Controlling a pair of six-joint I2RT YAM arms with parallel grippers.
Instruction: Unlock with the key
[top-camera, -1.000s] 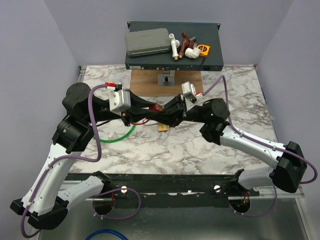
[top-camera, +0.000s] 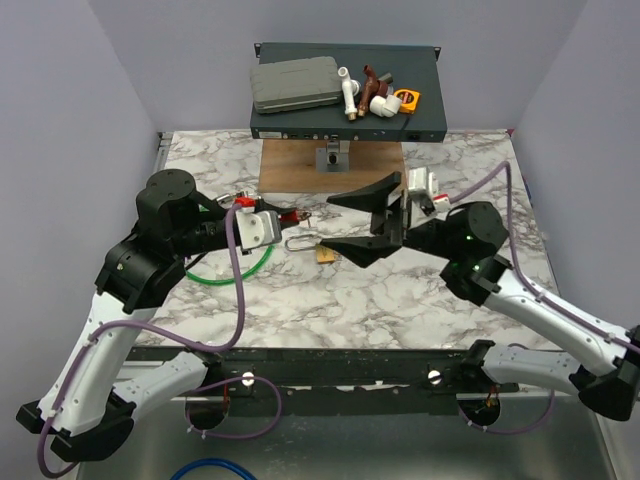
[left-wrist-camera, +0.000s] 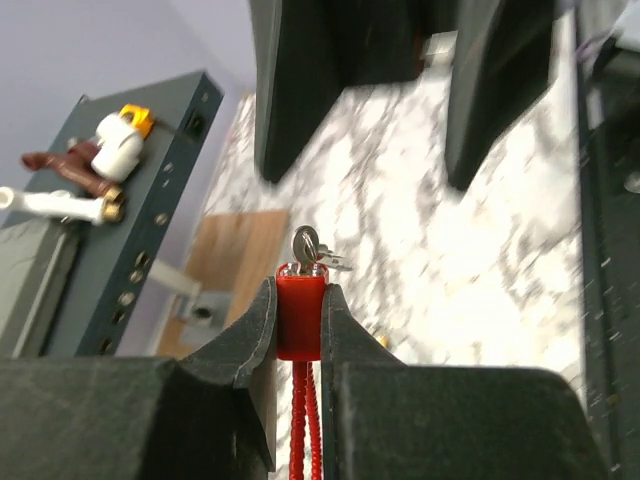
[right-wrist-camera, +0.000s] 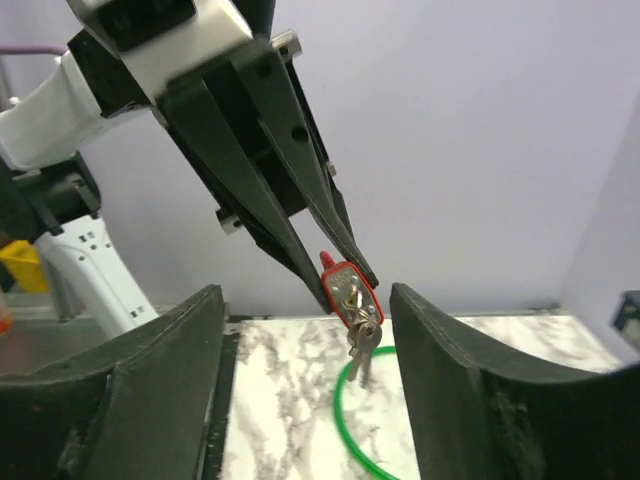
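Note:
My left gripper (top-camera: 290, 216) is shut on the red cable padlock, with keys (left-wrist-camera: 307, 246) sticking out past its fingertips and a red cord below. My right gripper (top-camera: 346, 220) stands open just to the right, nothing between its fingers; its dark fingers fill the top of the left wrist view. In the right wrist view the cable padlock (right-wrist-camera: 350, 295) and hanging keys are seen between those open fingers, apart from them. A yellow padlock (top-camera: 326, 255) with a long shackle lies on the marble below.
A dark shelf (top-camera: 430, 100) holds a grey case, pipe fittings and a tape measure at the back. A wooden board (top-camera: 285, 165) lies below it. A green cable (top-camera: 230, 280) lies front left; the right of the worktop is clear.
The right gripper has pulled back to the right and opened, leaving the cable padlock in the left gripper. The left arm has shifted slightly, and the grippers now stand apart.

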